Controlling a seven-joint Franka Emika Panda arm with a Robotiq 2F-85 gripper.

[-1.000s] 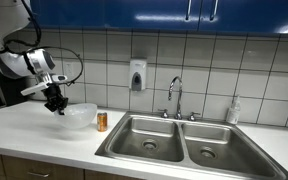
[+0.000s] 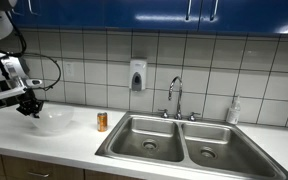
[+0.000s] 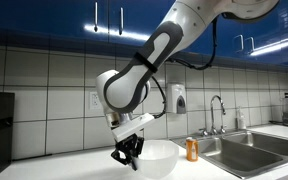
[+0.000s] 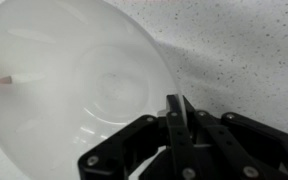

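A large white translucent bowl (image 4: 79,75) fills much of the wrist view, its inside facing the camera, with a small reddish-brown mark on the far side. The black fingers of my gripper are shut on the bowl's rim. In exterior view 1 the bowl (image 2: 56,119) is at the left end of the white counter, with the gripper (image 2: 34,112) at its left edge. Exterior view 2 shows the bowl (image 3: 159,158) just right of the gripper (image 3: 134,154). Whether its base touches the counter is hard to tell.
An orange can (image 2: 102,121) stands to the right of the bowl, before the double sink (image 2: 184,145) with its faucet (image 2: 177,95). A soap bottle (image 2: 234,110) is behind the sink. Counter left of the can is mostly clear.
The arm has carried the bowl leftward along the counter, away from the orange can, and somewhat lower. The can has stayed in place.
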